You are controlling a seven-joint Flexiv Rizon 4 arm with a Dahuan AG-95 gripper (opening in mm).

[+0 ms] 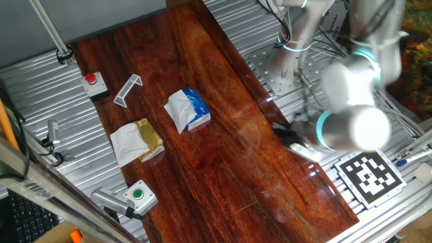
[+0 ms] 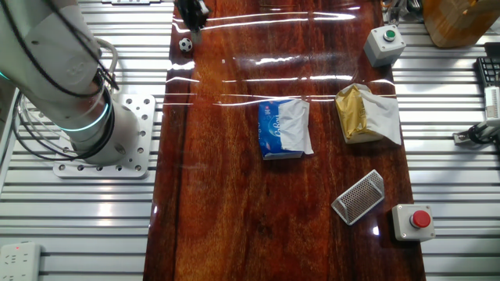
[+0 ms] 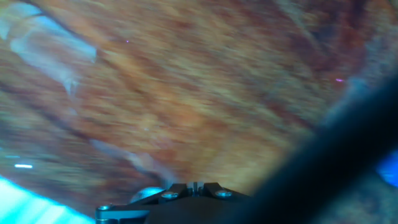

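A small black-and-white ball [image 2: 185, 44] rests near the table's robot-side edge in exterior view 2. Close by is my dark gripper [image 2: 195, 14], cut off by that view's top edge. Exterior view 1 shows the gripper [image 1: 283, 133] blurred, low over the same edge, and the ball is hidden there. At the bottom of the wrist view the gripper has its fingertips together, with nothing seen between them. A pale rounded shape [image 3: 148, 194] beside them may be the ball; blur makes this uncertain.
On the wooden table [image 1: 223, 169] lie a blue tissue pack [image 1: 196, 111], a gold tissue pack [image 1: 150, 138] and a white perforated bracket [image 1: 128, 90]. Red-button [image 1: 94, 86] and green-button [image 1: 140, 196] boxes stand along the far side. A marker board [image 1: 370, 178] sits off the table.
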